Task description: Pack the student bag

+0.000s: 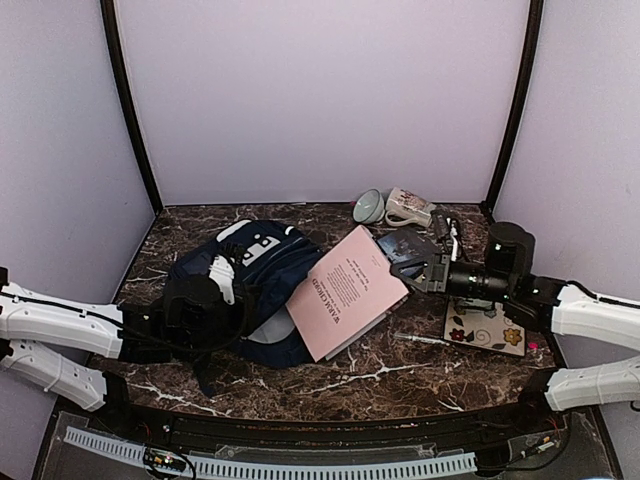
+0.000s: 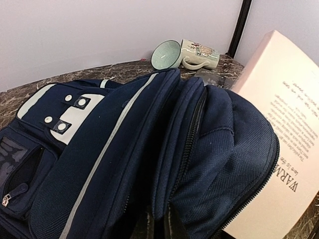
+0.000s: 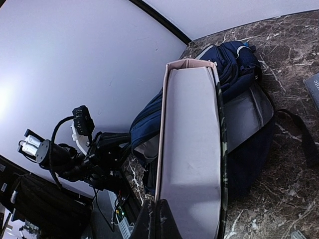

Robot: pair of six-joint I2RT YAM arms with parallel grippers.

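The navy backpack (image 1: 245,255) lies on the left of the table with its main compartment open. My left gripper is shut on the bag's fabric near the zipped opening. My right gripper is shut on a pink book or slipcase (image 1: 340,290) marked "WARM CHORD", held by an edge; its lower-left end reaches into the mouth of the bag. In the right wrist view this pink case (image 3: 189,129) shows its narrow pale side, in front of the bag's grey lining.
A bowl (image 1: 368,206) and mug (image 1: 410,204) sit at the back right. A flowered board (image 1: 490,335) and a thin pen-like item (image 1: 420,338) lie at the right. The front table edge is clear right of the bag.
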